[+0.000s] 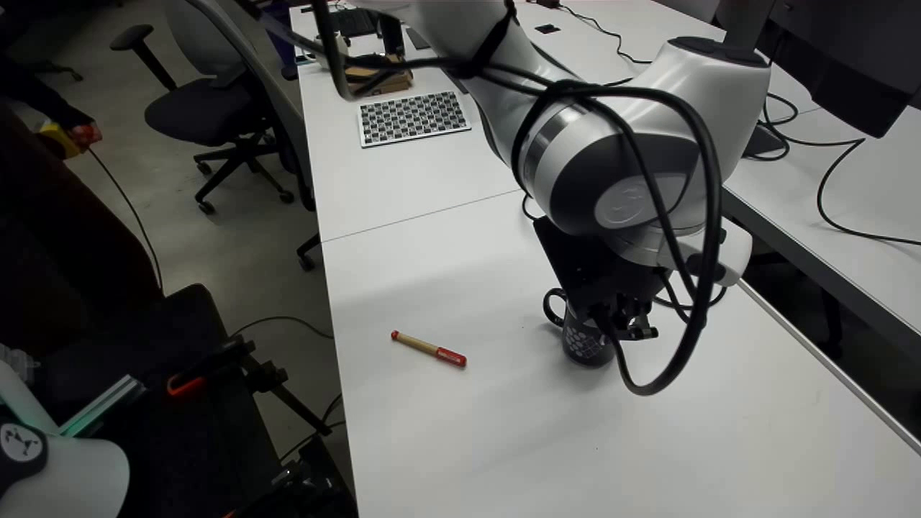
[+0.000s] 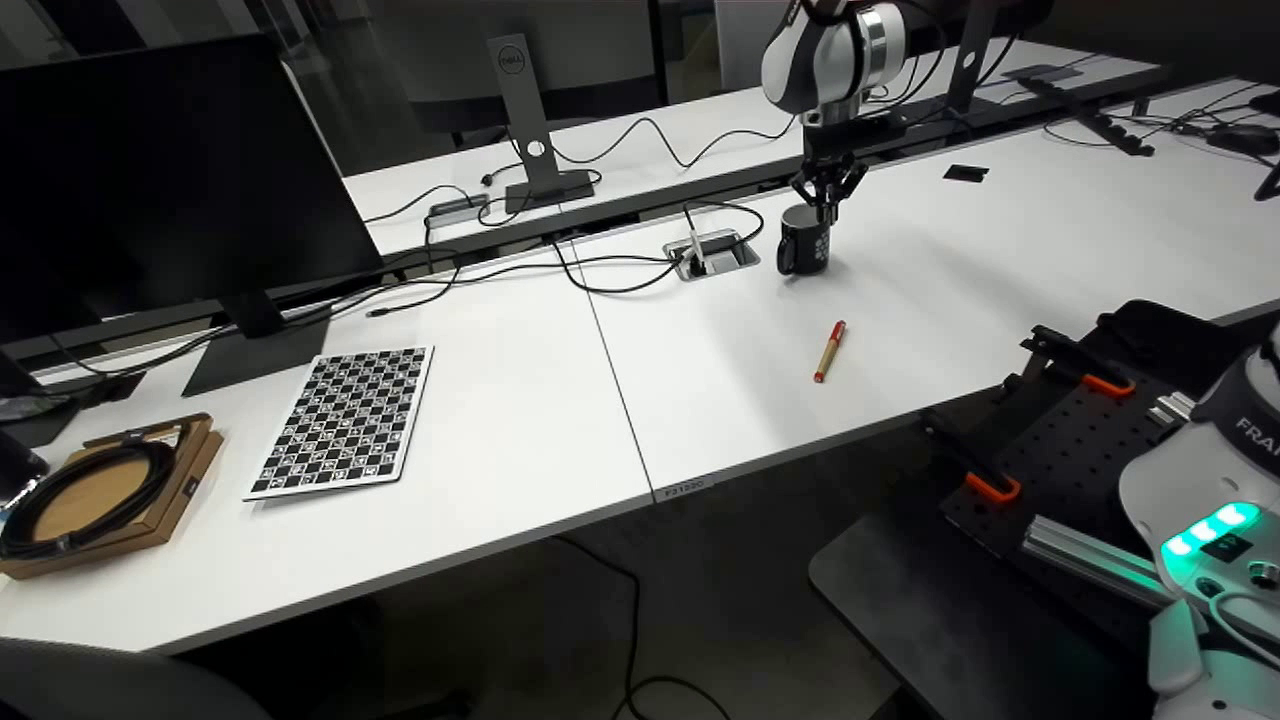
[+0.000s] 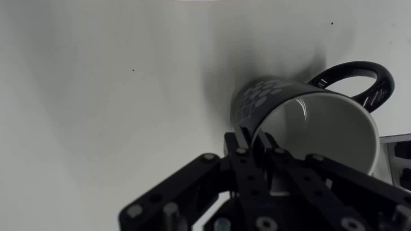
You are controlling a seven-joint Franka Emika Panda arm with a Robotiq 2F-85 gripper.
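A black mug [image 3: 246, 102] with a pale pattern and a white inside is pinched at its rim by my gripper. One finger is inside the mug and the other outside, with the rim wall between them. The mug's handle points away from the fingers, to the upper right in the wrist view. In exterior view 1 the mug [image 1: 587, 341] is upright under the gripper [image 1: 609, 324], partly hidden by it. Exterior view 2 shows the mug [image 2: 801, 246] near the table's back edge; whether its base touches the table I cannot tell.
A red and tan marker [image 1: 429, 349] lies on the white table, nearer the front edge. Beyond a seam in the table is a checkered board [image 2: 348, 420]. A socket tray [image 2: 716, 254] with cables sits beside the mug. The table's near right part in exterior view 1 is clear.
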